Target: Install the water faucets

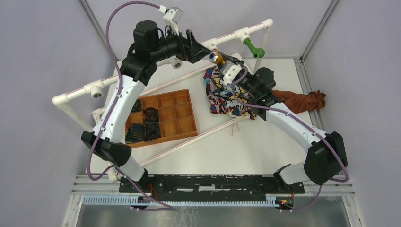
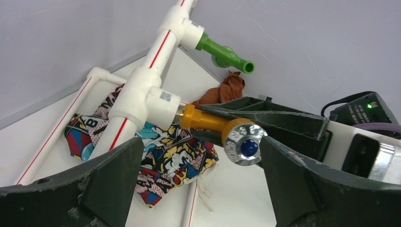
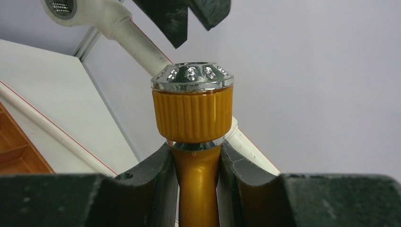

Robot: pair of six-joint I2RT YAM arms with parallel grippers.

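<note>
An orange faucet with a chrome, blue-centred head sits at a white tee fitting on the upper pipe, some threaded metal showing at the joint. My right gripper is shut on the faucet's body. My left gripper stands open just beside the head, in the top view left of it, with nothing between its fingers. A green faucet is fitted on the tee to the right.
Further tees on the pipe are bare. A wooden compartment box with black coils, a patterned cloth and a brown cloth lie on the board below.
</note>
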